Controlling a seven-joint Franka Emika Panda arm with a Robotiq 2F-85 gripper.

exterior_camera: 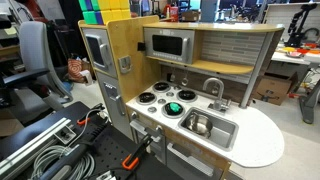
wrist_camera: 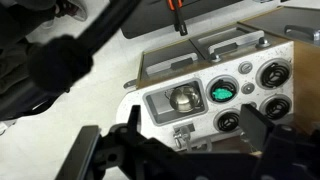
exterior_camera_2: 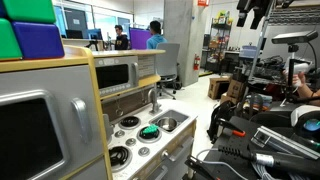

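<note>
From above, the wrist view shows my gripper open, its two dark fingers wide apart over the toy kitchen with nothing between them. A green object (wrist_camera: 222, 92) lies on one of the black stove burners, in front of and apart from the fingers. Inside the sink (wrist_camera: 152, 106) sits a round metal pot (wrist_camera: 184, 99). The same green object (exterior_camera: 174, 107) and pot (exterior_camera: 200, 125) appear in exterior view 1. What exactly the green object is, I cannot tell.
A toy microwave (exterior_camera: 170, 45) stands on the shelf behind the stove. The faucet (exterior_camera: 217, 94) rises behind the sink. A bare white counter (exterior_camera: 257, 143) extends to the right. An orange-and-black clamp (exterior_camera: 130, 162) and cables (exterior_camera: 50, 160) lie in front of the kitchen.
</note>
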